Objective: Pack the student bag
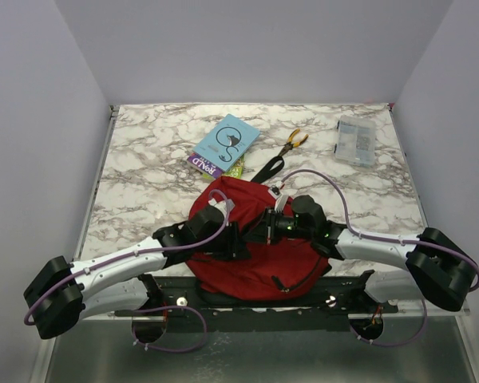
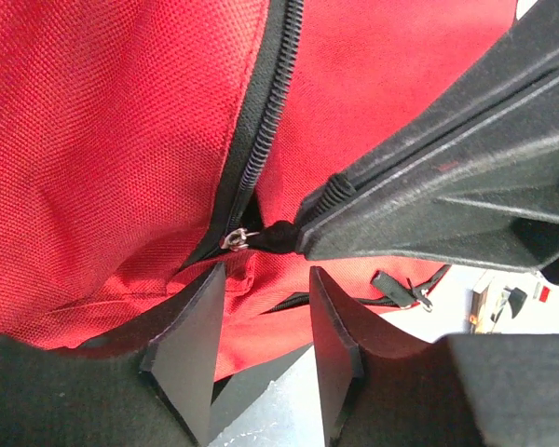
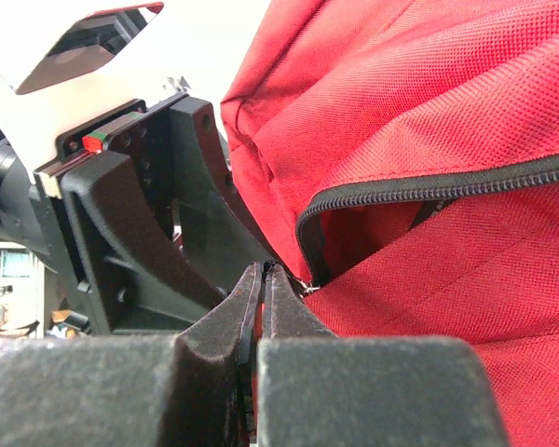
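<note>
The red bag (image 1: 263, 259) lies at the front of the table beneath both arms. Its black zipper (image 2: 265, 116) runs down to a small metal slider (image 2: 236, 239) with a black pull (image 2: 278, 237). My right gripper is shut at that slider, and the left wrist view shows the pull's end at its fingertips. Just below the slider, my left gripper stands part open over a red fold, nothing gripped. A blue book (image 1: 227, 142) lies on a purple book (image 1: 203, 163) behind the bag.
A clear plastic box (image 1: 355, 141) sits at the back right. Yellow-handled pliers (image 1: 290, 144) lie beside the books, near the bag's black strap (image 1: 267, 170). Marble surface is bare at the left and far right.
</note>
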